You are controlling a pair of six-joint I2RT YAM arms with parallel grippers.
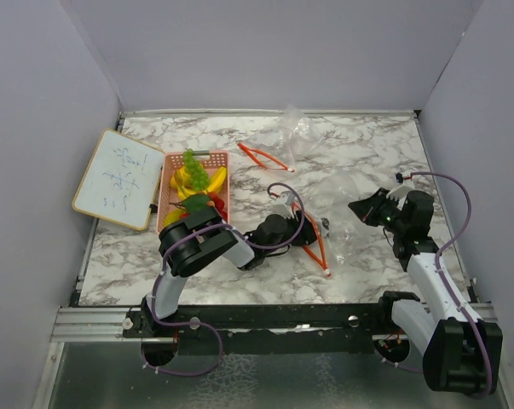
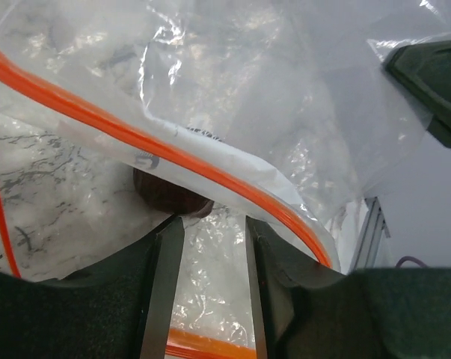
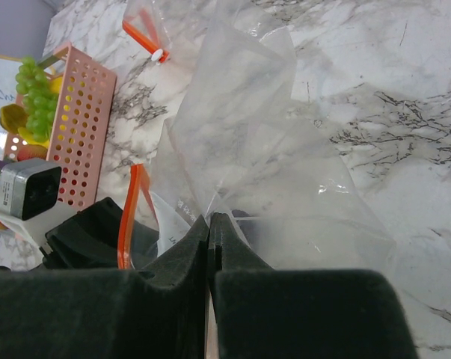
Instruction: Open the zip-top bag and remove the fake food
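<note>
A clear bag with orange zip edge (image 2: 128,131) fills the left wrist view; its mouth gapes around a dark brown item (image 2: 165,193). My left gripper is part open at that mouth, facing the item, nothing clearly between its fingertips. In the top view the left arm covers much of the bag's left side. My right gripper is shut on the upper plastic of the bag (image 3: 262,172), holding it raised on the right side.
A pink basket (image 1: 166,192) of fake fruit stands left, beside a whiteboard (image 1: 116,179). A second bag with orange zip (image 1: 286,136) lies behind. Bare marble lies at the front and far right.
</note>
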